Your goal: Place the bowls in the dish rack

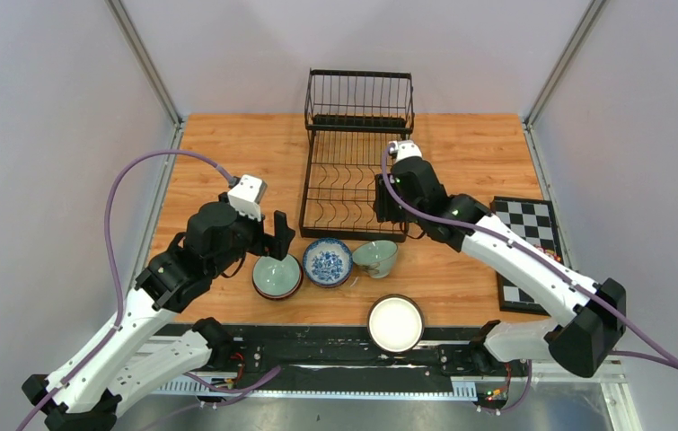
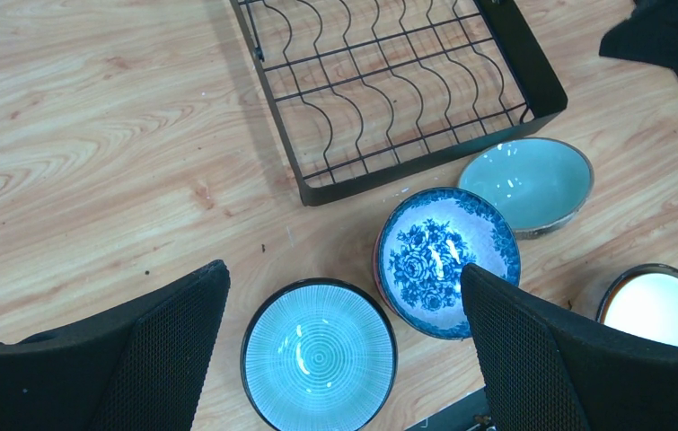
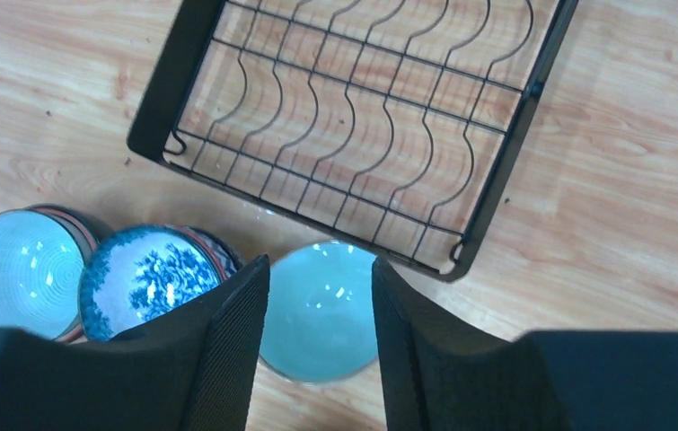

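A black wire dish rack (image 1: 353, 235) stands centre back. In front of it are a pale green bowl (image 1: 277, 273), a blue floral bowl (image 1: 326, 264), a celadon bowl (image 1: 375, 259) and a white dark-rimmed bowl (image 1: 396, 323). My left gripper is open, empty, above the green and floral bowls. My right gripper is part open, above the celadon bowl beside the rack's front edge; nothing visible is held between its fingers.
A checkerboard (image 1: 522, 215) lies at the right edge of the table. Bare wood (image 1: 218, 153) is free left of the rack and at its right.
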